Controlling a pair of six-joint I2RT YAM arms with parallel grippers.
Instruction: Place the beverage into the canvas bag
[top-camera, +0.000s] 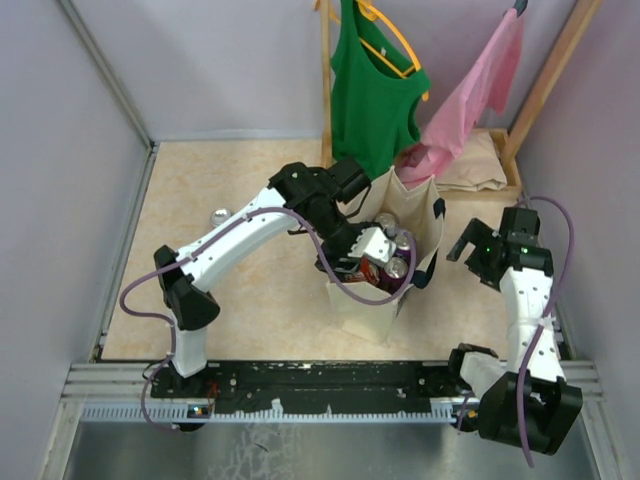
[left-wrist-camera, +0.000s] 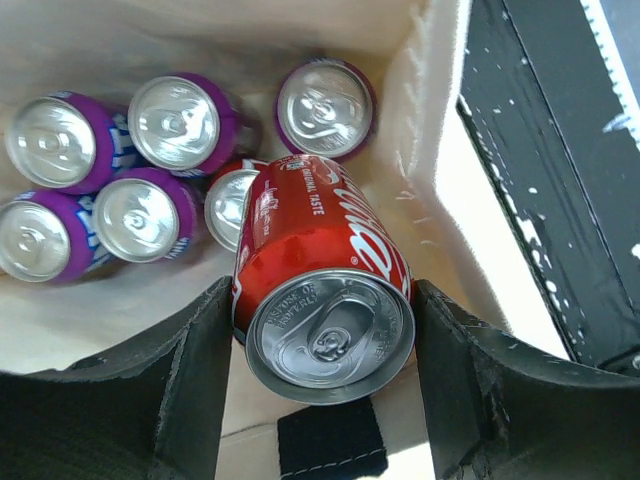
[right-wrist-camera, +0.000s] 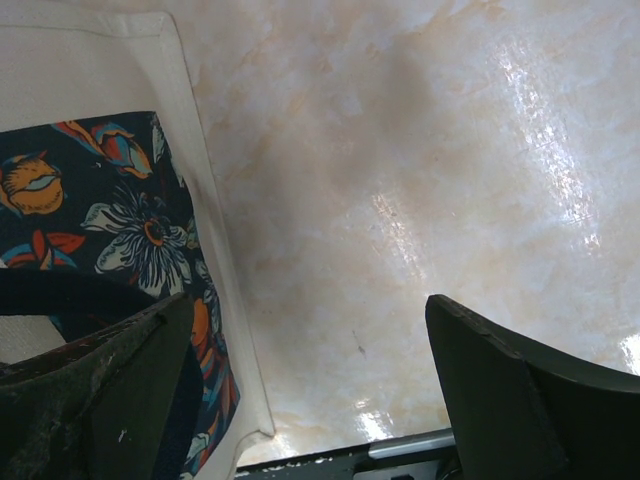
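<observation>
A red soda can (left-wrist-camera: 315, 215) stands tilted between the fingers of my left gripper, low inside the beige canvas bag (top-camera: 362, 318). The fingers are part open, close against both sides of the can; whether they still grip it cannot be told. Below it in the bag are several purple cans (left-wrist-camera: 175, 122) and another red can (left-wrist-camera: 228, 203), seen from above. To the right of the bag, my right gripper is open over bare tabletop, with nothing between its fingers.
Another can (top-camera: 221, 216) is on the table left of the bag, partly behind my left arm. A green top (top-camera: 375, 95) and pink cloth (top-camera: 470, 90) hang at the back. Near the right gripper lies the bag's flowered trim (right-wrist-camera: 150, 215).
</observation>
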